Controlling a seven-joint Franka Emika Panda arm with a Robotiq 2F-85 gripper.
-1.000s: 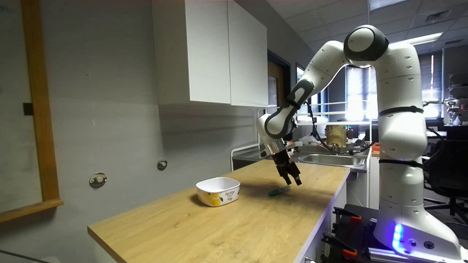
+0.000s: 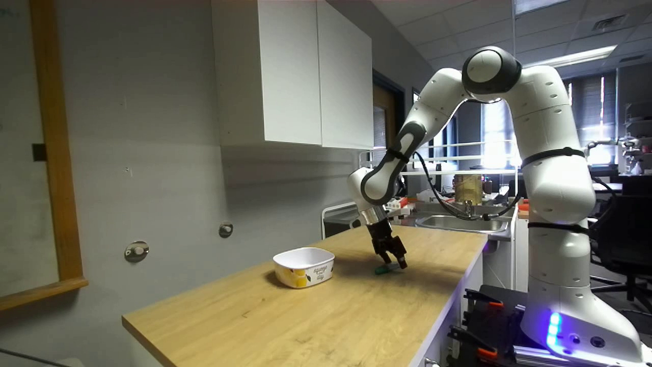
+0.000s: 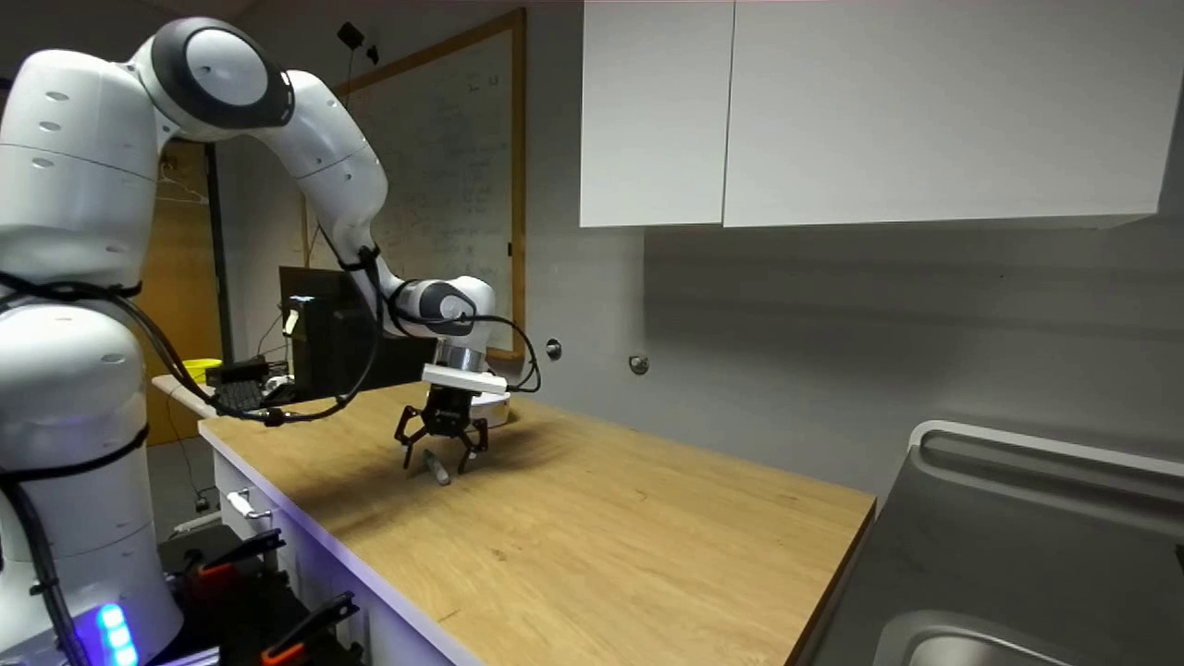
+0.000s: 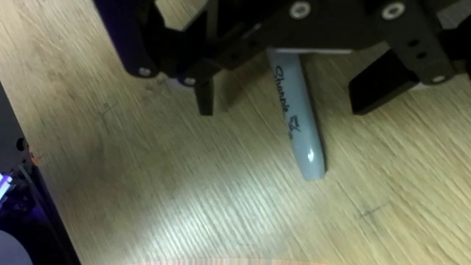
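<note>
A Sharpie marker with a grey body lies flat on the wooden counter, and its green cap end shows in exterior view 1. My gripper is open just above it. One finger stands to the marker's left and the other to its right in the wrist view, neither touching it. The gripper's body hides the marker's cap there. In exterior view 2 the marker sits between and below the fingertips. A white bowl with a lemon pattern stands on the counter; from the wrist it is out of view.
The wooden counter is otherwise clear around the marker and bowl. White cabinets hang over its back side. A sink lies beyond the far end.
My gripper has come down and to the left in exterior view 1, from above the marker's right-hand end to right over it. The marker and bowl have not moved.
</note>
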